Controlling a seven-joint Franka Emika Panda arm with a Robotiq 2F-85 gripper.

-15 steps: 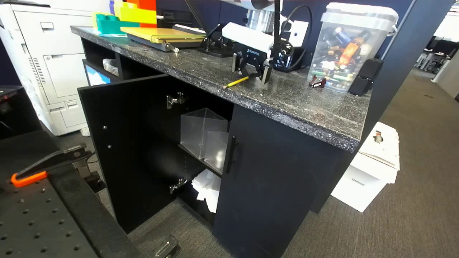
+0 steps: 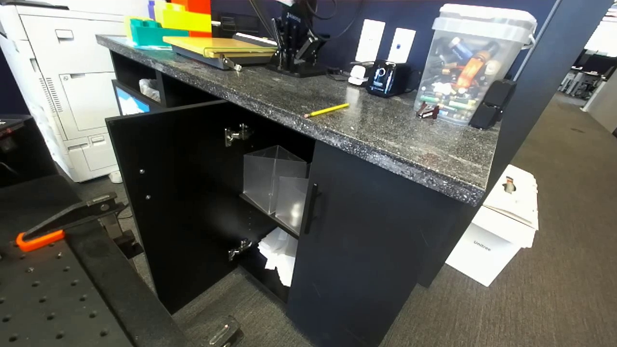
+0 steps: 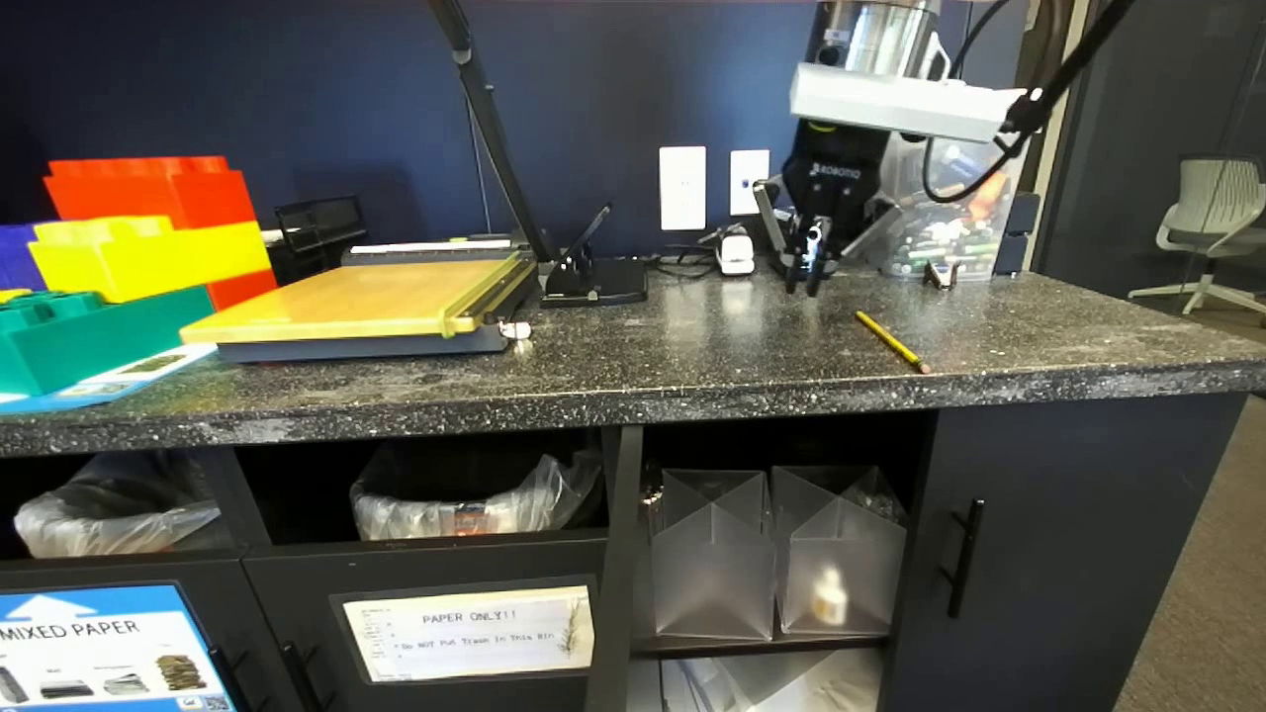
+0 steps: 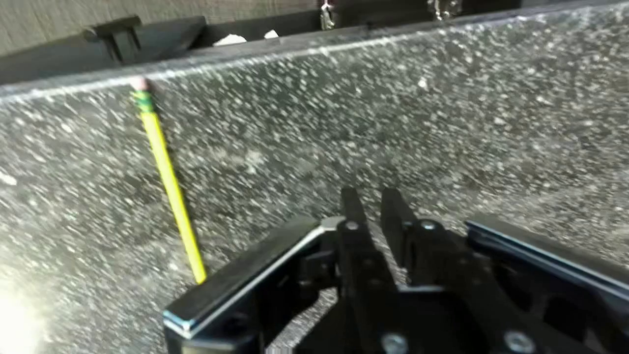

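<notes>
A yellow pencil [image 2: 327, 110] lies loose on the dark speckled countertop [image 3: 665, 368], its pink eraser end close to the front edge. In the wrist view the pencil [image 4: 171, 186] is left of my gripper, clear of the fingertips. My gripper [image 3: 803, 285] hangs above the counter, left of and behind the pencil [image 3: 890, 342] in exterior view 2. Its fingers are near each other with a narrow gap, and nothing shows between them. In exterior view 1 the gripper sits at the top, against the dark stand, and is hard to make out.
A clear bucket of batteries stands at the back right, a small dark clip [image 2: 428, 110] before it. A paper cutter [image 3: 368, 303] and large toy bricks [image 3: 154, 255] occupy the left. Below, one cabinet door [image 2: 173, 202] hangs open, with clear holders [image 3: 712, 558] inside.
My gripper has moved back and left, away from the pencil, and its fingers have come closer together. The pencil remains on the counter, its eraser end shifted slightly right.
</notes>
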